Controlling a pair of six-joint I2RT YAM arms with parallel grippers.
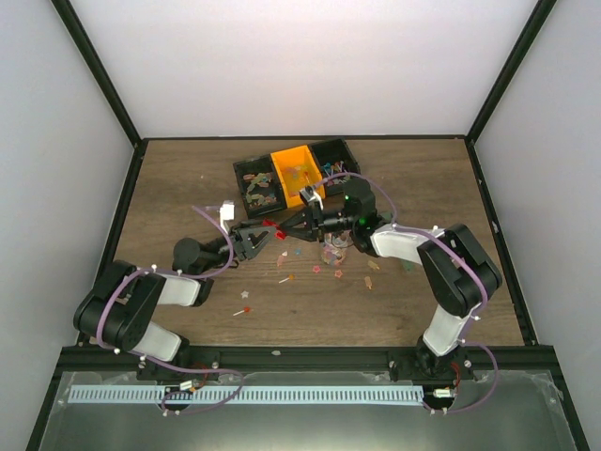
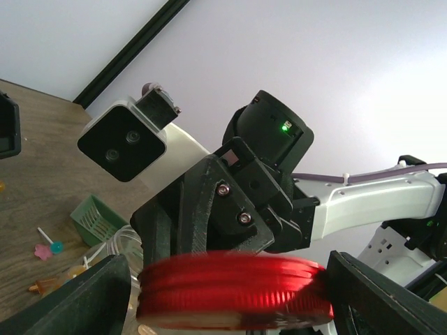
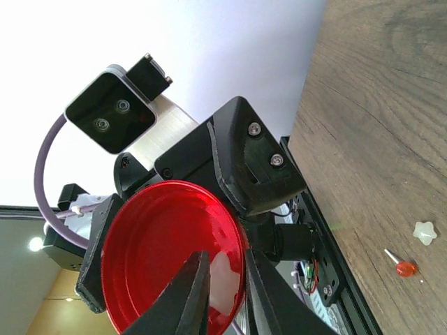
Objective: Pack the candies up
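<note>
A red round lid [image 2: 234, 289] spans the space between the fingers of my left gripper [image 1: 266, 232], which is shut on it. In the right wrist view the lid's hollow side [image 3: 164, 244] faces the camera. My right gripper has its fingers [image 3: 198, 286] parted, with the lid's rim in the gap between them. Under the right arm, a clear jar [image 1: 333, 250] with candies inside is partly hidden. Loose candies lie on the table, among them a red lollipop [image 3: 405, 268], a white star [image 3: 424, 232] and a pink star [image 2: 43, 251].
At the back stand a yellow bin [image 1: 283, 162] and, on either side of it, a left black bin [image 1: 238, 173] and a right black bin [image 1: 351, 150], all with small items inside. A green basket [image 2: 98, 220] is near the jar. Both table sides at the back are otherwise bare.
</note>
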